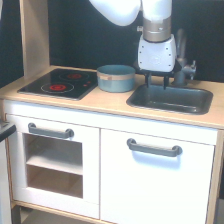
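A white robot arm reaches in from the top, and my gripper (157,80) points down over the left part of the dark sink (180,106). Its dark fingers stand apart, and I see nothing between them. To the left, a blue-grey pot (116,82) rests on the wooden countertop (90,101), between the stove and the sink. The gripper is to the right of the pot, clear of it.
A black stove top (60,84) with red burner rings lies at the left. The dark faucet (181,65) rises behind the sink, close to the gripper's right side. Below are cabinet doors with a left handle (50,131) and a right handle (154,148).
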